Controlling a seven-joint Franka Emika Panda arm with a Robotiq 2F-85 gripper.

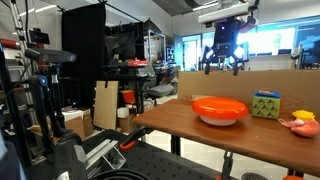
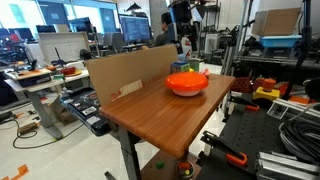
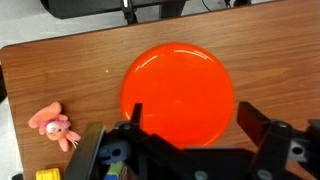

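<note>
A red-orange round lid or plate [image 1: 220,105] lies over a white bowl [image 1: 220,121] on the wooden table, and whatever is inside the bowl is hidden. From above, in the wrist view, the red disc [image 3: 178,90] fills the middle of the picture. My gripper [image 1: 222,65] hangs in the air well above it, fingers spread apart and nothing visible between them. A pink-orange plush toy [image 3: 54,126] rests to the left of the disc in the wrist view. Behind the bowl in exterior view 1 stands a blue, green and yellow box [image 1: 265,105].
The wooden table [image 2: 165,122] is bare toward its near end in exterior view 2. A cardboard-coloured panel [image 2: 125,78] runs along one long side. Beside the pink toy is a small yellow item [image 1: 304,115]. A clamp with orange parts [image 2: 228,153] sits off the table's edge.
</note>
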